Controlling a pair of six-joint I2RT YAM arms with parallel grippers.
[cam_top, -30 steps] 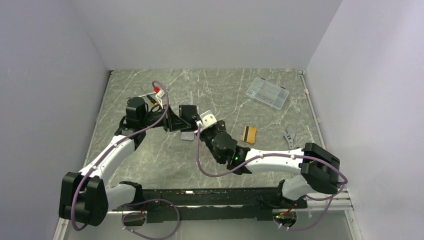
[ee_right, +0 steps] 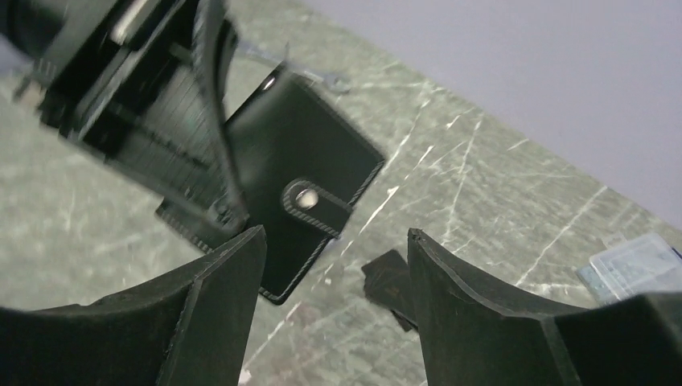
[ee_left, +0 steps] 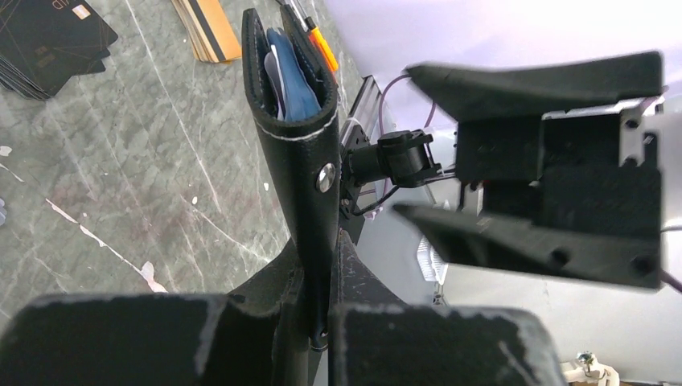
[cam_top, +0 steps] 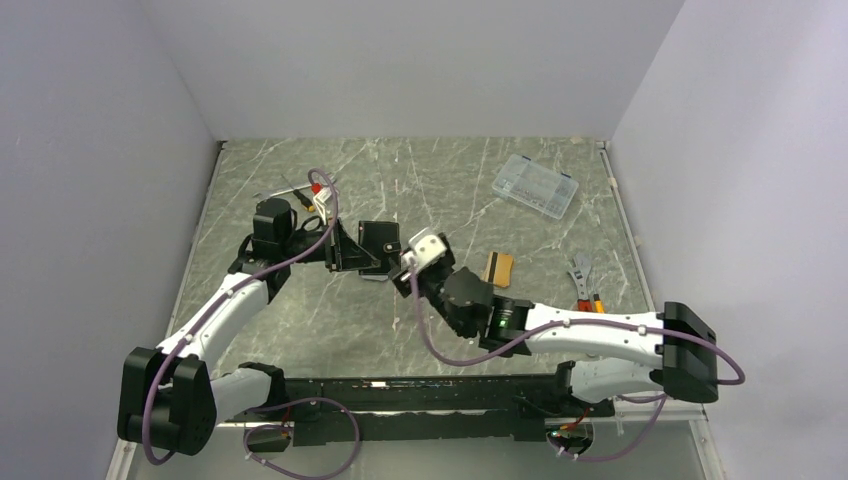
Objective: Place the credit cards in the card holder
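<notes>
The black leather card holder (ee_left: 293, 185) is held up on edge in the left wrist view. My left gripper is shut on its lower part. Blue lining or card edges (ee_left: 296, 88) show in the holder's open mouth. In the right wrist view, the holder's flat face (ee_right: 273, 161) with its snap tab lies beyond the open right gripper, which has nothing between its fingers. Orange cards (cam_top: 499, 269) rest fanned on the table to the right. Black cards lie in another fanned stack, also seen in the right wrist view.
A clear plastic box (cam_top: 536, 185) sits at the back right. Pliers (cam_top: 580, 275) lie at the right edge, and a screwdriver (cam_top: 300, 195) at the back left. Bare marble table shows at the front and back middle.
My right gripper was close against the holder's right edge and has drawn slightly away; its elbow has swung right. The holder shifted a little toward the front, still in my left gripper.
</notes>
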